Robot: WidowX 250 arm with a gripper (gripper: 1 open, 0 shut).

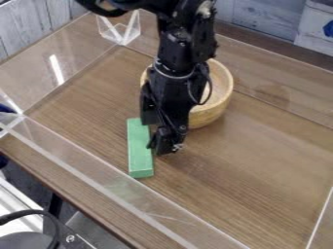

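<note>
The black arm reaches down from the top centre, its gripper [162, 130] low over the upper end of a green bar [139, 158] lying lengthwise on the wooden table [240, 190]. The fingers are dark and overlap; whether they touch the bar or how far apart they stand is unclear. A round light wooden bowl [216, 89] sits behind the arm, partly hidden by it.
A clear plastic piece [117, 29] stands at the back left. Clear strips run along the left and front edges. Cables and a white device lie off the table at the lower left. The right side of the table is free.
</note>
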